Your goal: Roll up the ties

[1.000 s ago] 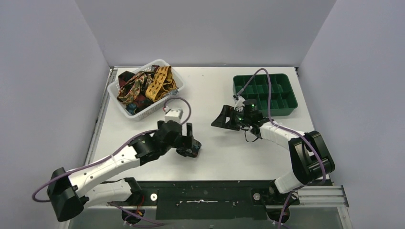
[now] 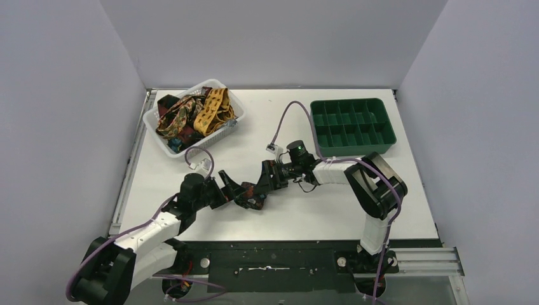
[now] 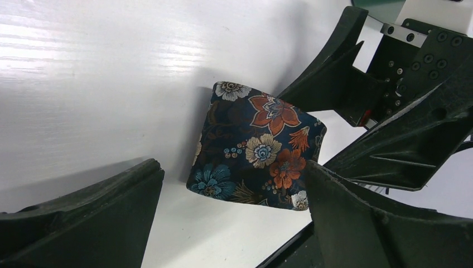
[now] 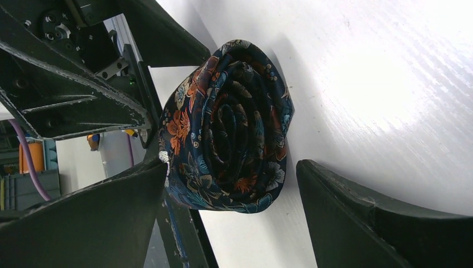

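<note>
A dark floral tie [image 2: 252, 198], wound into a roll, rests on the white table between the two arms. Its spiral end faces the right wrist camera, where the rolled tie [image 4: 231, 134] shows layers not drawn tight. My left gripper stands open on the left side of the roll, nothing gripped; one finger reaches close to it. From the right, my right gripper has come to the roll with its fingers apart, the left one overlapping the roll's edge in its own view. Whether that finger touches the tie is unclear.
A white basket [image 2: 150, 125] with several loose ties stands at the back left. At the back right is a green divided box [image 2: 353, 151], its compartments empty. Bare table lies in front of the box and around the roll.
My right gripper has moved left and slightly forward, up to the rolled tie. The left gripper has drawn back leftward from over it. The roll has stayed in about the same place.
</note>
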